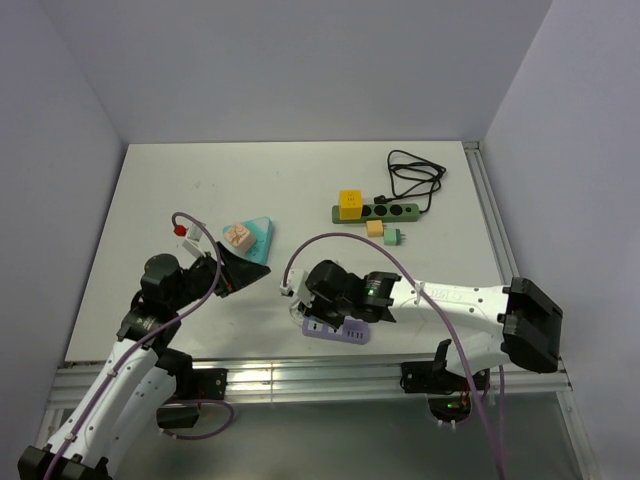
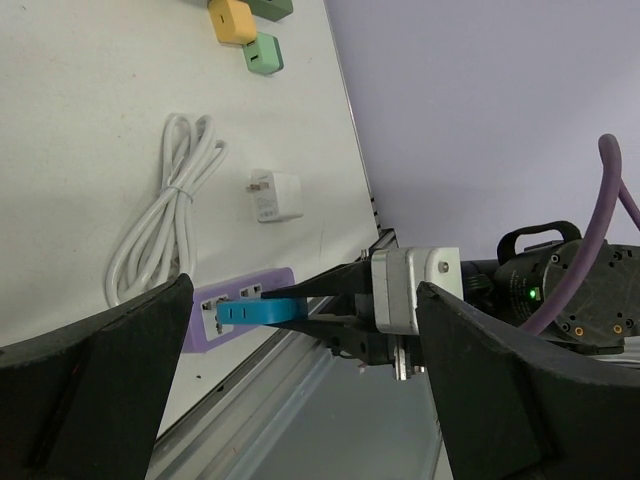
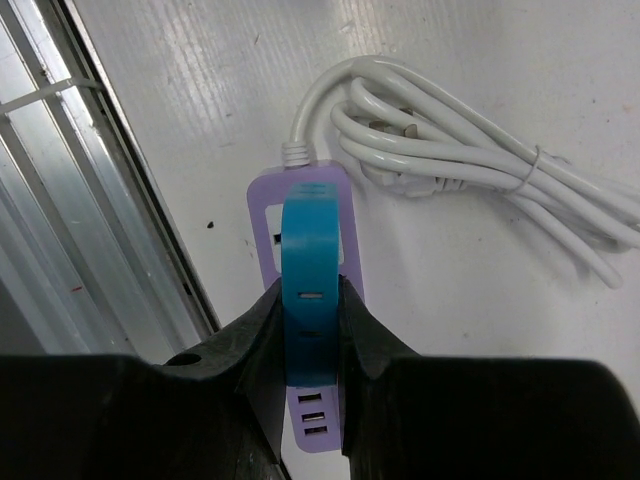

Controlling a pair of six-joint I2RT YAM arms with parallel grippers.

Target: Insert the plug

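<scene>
In the right wrist view, my right gripper is shut on a blue plug (image 3: 310, 245), held directly above a lilac power strip (image 3: 314, 428) whose white cord leaves its end. In the left wrist view the plug (image 2: 248, 312) is at the strip's (image 2: 205, 335) sockets; whether it touches them I cannot tell. The top view shows that spot mostly covered by the right arm (image 1: 350, 295). My left gripper (image 1: 240, 275) is open, off to the left over the table, nothing between its fingers.
A white cord coil (image 2: 160, 220) and white charger (image 2: 280, 197) lie near the strip. Farther back are a green strip (image 1: 395, 212) with yellow block (image 1: 350, 204), small plugs (image 1: 392, 237) and a black cable. A teal piece (image 1: 258, 240) sits left. The back left is clear.
</scene>
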